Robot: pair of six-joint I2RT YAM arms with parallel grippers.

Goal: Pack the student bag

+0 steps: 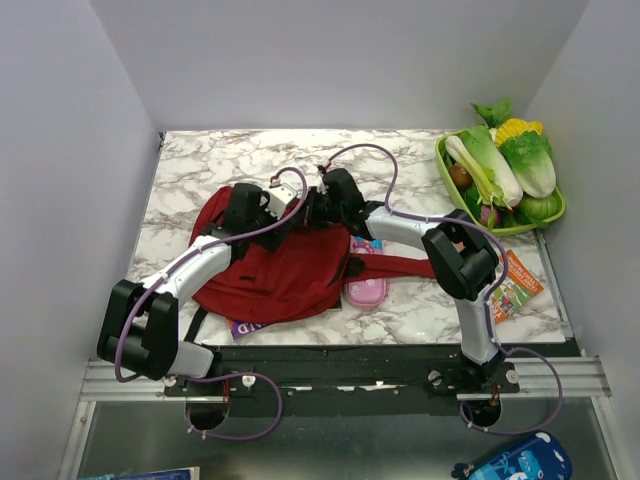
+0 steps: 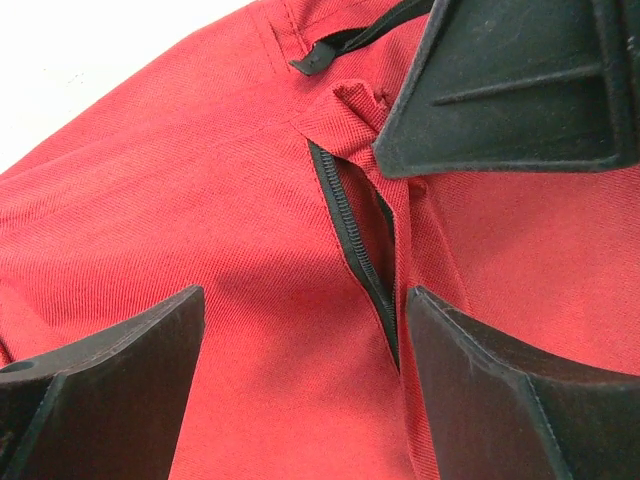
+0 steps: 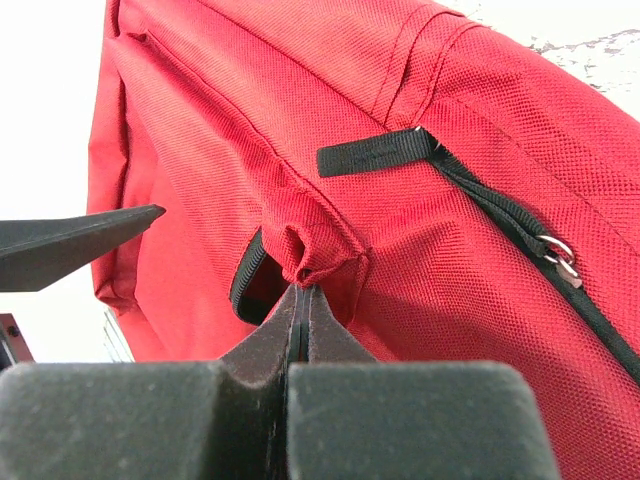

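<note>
The red bag lies flat on the marble table, left of centre. My right gripper is shut on a thin fold of its red cloth, beside the zipped opening. In the left wrist view, the black zipper runs down from that pinched fold, with the slit slightly parted. My left gripper stands open close above the bag, its two fingers on either side of the zipper line and no cloth clamped between them. The right gripper's dark finger also shows at that view's upper right. What lies inside the bag is hidden.
A pink case lies right of the bag, partly under the red strap. A purple book peeks from under the bag's front. A green vegetable basket and an orange book are at right. The surface in front of the table has a blue pouch and a book on it.
</note>
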